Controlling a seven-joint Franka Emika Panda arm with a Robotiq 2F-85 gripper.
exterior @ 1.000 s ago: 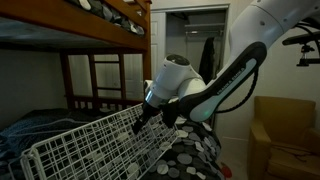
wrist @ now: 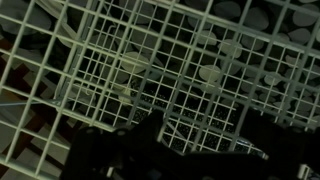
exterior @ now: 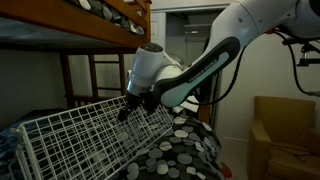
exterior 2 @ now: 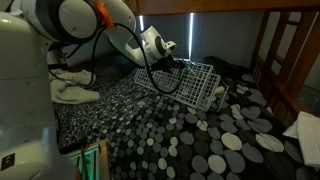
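Observation:
A white wire rack (exterior: 85,138) stands tilted up on its edge over the dark patterned bedding. My gripper (exterior: 130,108) is at its upper part, shut on the wires of the rack. From the other side, the rack (exterior 2: 203,86) reaches out to the right below the gripper (exterior 2: 176,62). In the wrist view the wire grid (wrist: 190,65) fills most of the picture in front of the gripper. The dark fingers stand low in that view, and the exact wire between them is too dark to make out.
Bedding with grey round spots (exterior 2: 205,145) spreads under and around the rack. A wooden bunk frame (exterior: 90,28) overhangs the rack's far side. A brown armchair (exterior: 284,140) stands to the right.
My gripper has moved left in exterior view 1. The rack has moved with it, its near left corner now higher and further left.

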